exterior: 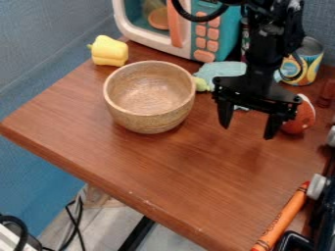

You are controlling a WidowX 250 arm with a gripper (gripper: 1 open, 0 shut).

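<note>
My black gripper (248, 125) hangs open over the wooden table at the right of centre, nothing seen between its two fingers. A light wooden bowl (149, 110) stands to its left. A reddish round object (301, 117) sits just right of the gripper, partly hidden by it. A yellow pepper-like toy (109, 51) lies at the back left.
A toy microwave (207, 37) stands at the back, with a light blue cloth-like item (218, 71) before it. A can (304, 61) is at the back right, an orange crayon-shaped object (285, 221) at the front right. The table's front middle (157, 176) is clear.
</note>
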